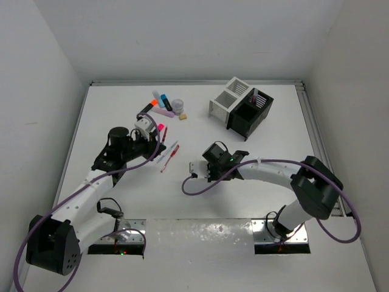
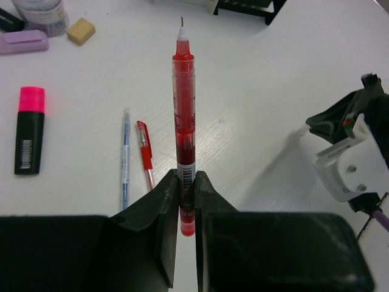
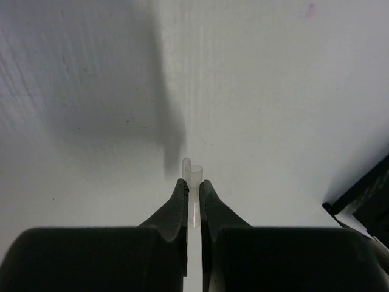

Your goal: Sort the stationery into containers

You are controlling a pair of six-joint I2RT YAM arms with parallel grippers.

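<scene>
Upright in the left wrist view stands a red pen (image 2: pixel 184 109) with its thin tip bare. My left gripper is shut on its lower barrel. A small clear cap (image 3: pixel 194 175) is pinched in my right gripper, which is shut on it above bare table. Beside the left gripper lie a blue pen (image 2: pixel 126 158), a second red pen (image 2: pixel 145 149) and a pink-capped black highlighter (image 2: pixel 30 128). At the back right sits an organizer with a white part (image 1: pixel 229 98) and a black part (image 1: pixel 249 114); something stands in the black part.
Across the back left lie a lavender marker (image 1: pixel 163 112), an orange-and-black highlighter (image 1: pixel 146 109), a light-blue marker (image 1: pixel 158 97) and a blue-capped marker (image 1: pixel 165 101). A clear round jar (image 1: pixel 177 105) and a tan eraser (image 1: pixel 183 117) are near them. The right side of the table is otherwise clear.
</scene>
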